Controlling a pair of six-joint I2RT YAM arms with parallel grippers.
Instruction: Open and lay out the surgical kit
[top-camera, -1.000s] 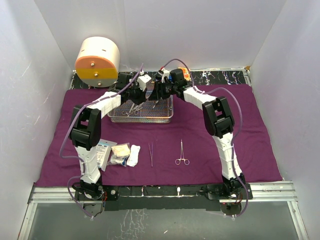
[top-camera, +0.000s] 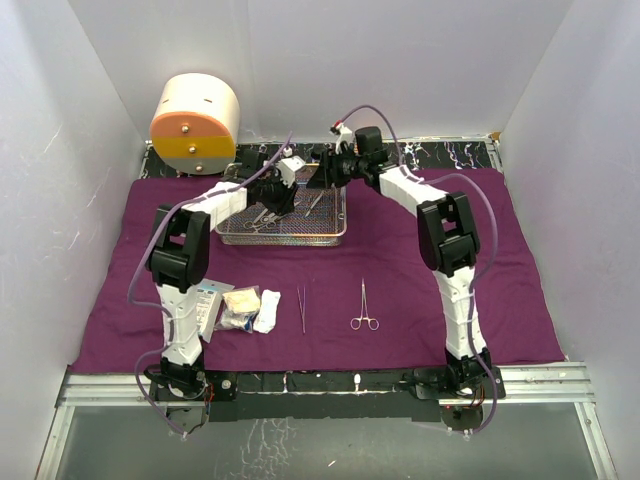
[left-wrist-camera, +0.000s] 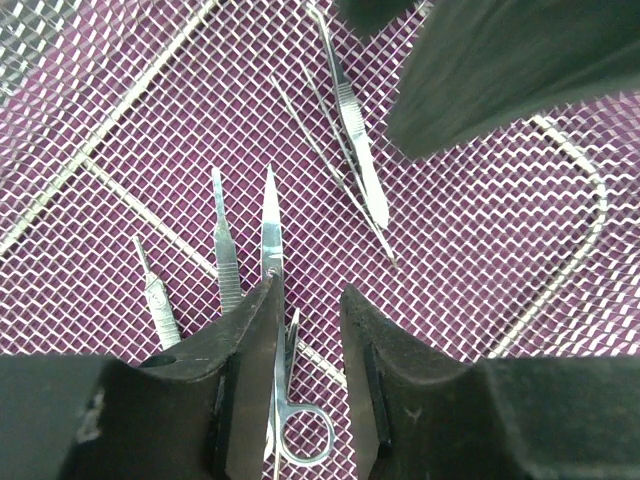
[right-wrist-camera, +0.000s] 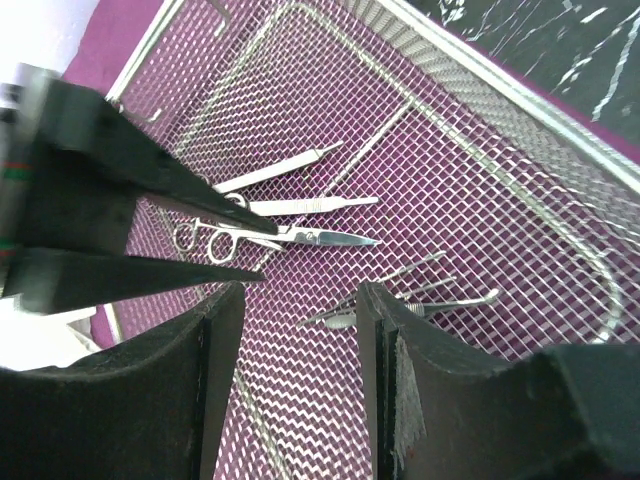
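Observation:
Both grippers are over the wire instrument tray (top-camera: 280, 240). My left gripper is open above scissors (left-wrist-camera: 305, 435), a straight blade-like instrument (left-wrist-camera: 271, 230), handles (left-wrist-camera: 225, 255) and tweezers (left-wrist-camera: 355, 130) with thin probes. Nothing is visibly held. My right gripper stands with fingers apart above the thin probes and tweezers (right-wrist-camera: 450, 305); the left gripper's dark fingers reach into its view from the left.
On the purple cloth lie packets (top-camera: 240, 303), a white roll (top-camera: 267, 311), thin tweezers (top-camera: 303, 315) and a hemostat (top-camera: 364, 315). A cream-and-yellow container (top-camera: 193, 115) stands behind left; the cloth's right part is clear.
My right arm has moved up and to the right in the top view, slightly away from the left gripper. The left arm has shifted slightly.

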